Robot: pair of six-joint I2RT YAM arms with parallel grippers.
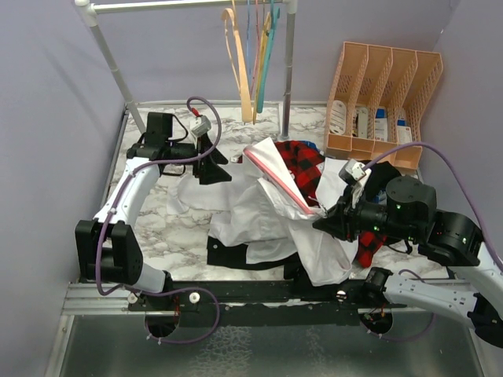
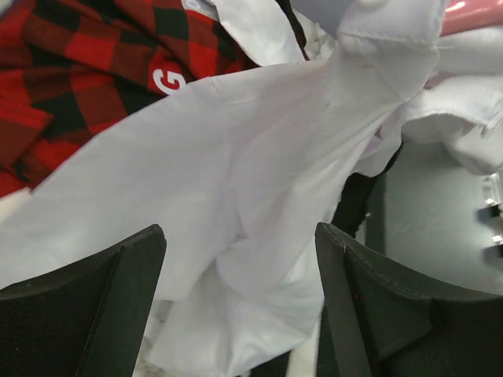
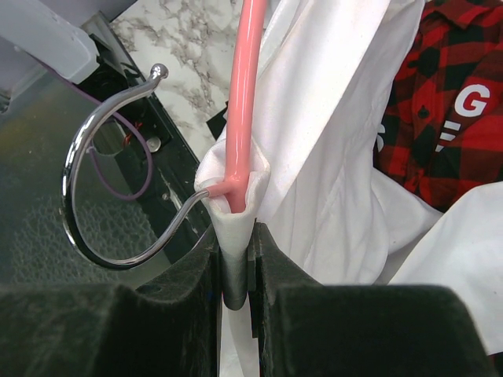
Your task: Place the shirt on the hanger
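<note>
The white shirt (image 1: 247,212) lies bunched at the middle of the table, with part of it lifted toward the right arm. A pink hanger (image 1: 277,177) slants through its upper part, and in the right wrist view its metal hook (image 3: 72,184) curves off to the left. My right gripper is shut on white cloth just below the hook's base; the hanger lies inside that cloth. To the left, my left gripper (image 1: 223,166) stands open above the shirt's left part. In the left wrist view, white cloth (image 2: 236,181) spreads beyond the empty fingers (image 2: 134,271).
A red-and-black plaid garment (image 1: 302,165) lies behind the shirt. Several hangers (image 1: 244,71) dangle from the white rack (image 1: 189,6) at the back. An orange organizer (image 1: 357,145) occupies the back right. Bare marble table (image 1: 161,251) shows at left.
</note>
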